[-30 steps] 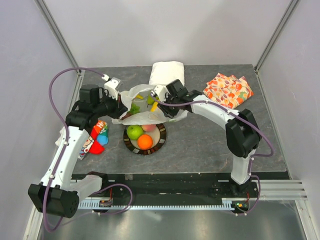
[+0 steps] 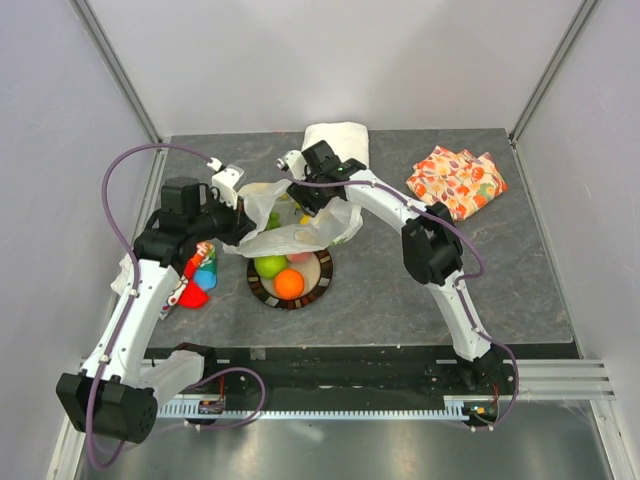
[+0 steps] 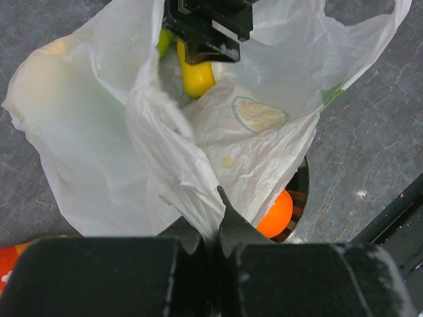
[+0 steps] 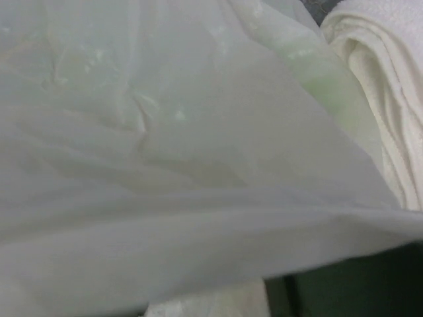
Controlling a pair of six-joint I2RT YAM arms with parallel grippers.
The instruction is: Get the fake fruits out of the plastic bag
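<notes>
The white plastic bag [image 2: 305, 238] [image 3: 251, 86] lies with its mouth spread in the middle of the table. My left gripper [image 2: 240, 236] is shut on gathered plastic at the bag's left edge. Inside the bag, a yellow fruit [image 3: 195, 74] and part of a green one [image 3: 164, 41] show. My right gripper [image 2: 302, 205] reaches into the mouth, its dark fingers parted, right by the yellow fruit; I see nothing held between them. Plastic [image 4: 165, 152] covers most of the right wrist view and hides the fingers there.
Below the bag, a dark-rimmed bowl [image 2: 257, 290] holds an orange [image 2: 289, 284], a green apple [image 2: 269, 266] and a partly covered pinkish fruit [image 2: 299, 257]. Behind stands a folded white towel [image 2: 345, 142]; at right lies an orange patterned cloth [image 2: 457, 182]. The right front table is bare.
The right gripper moved left and into the bag's mouth, covering part of the fruits there. The left arm shifted slightly. The bowl's fruits look unmoved.
</notes>
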